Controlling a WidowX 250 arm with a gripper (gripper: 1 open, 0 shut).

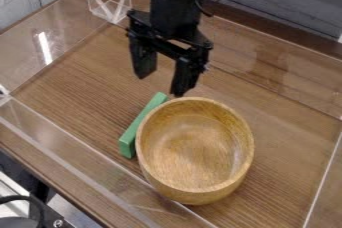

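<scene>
My gripper (163, 64) hangs open over the middle of the wooden surface, its dark fingers spread apart and angled downward, with nothing seen between them. Below it, a green bar-shaped object (139, 128) lies diagonally on the wood, just left of a large tan oval bowl (195, 177), which is empty.
A clear, bent plastic piece (110, 4) stands at the back left. The wooden surface (281, 72) is free on the right and the left. Pale edges border it, and a black cable (27, 207) shows at the bottom left corner.
</scene>
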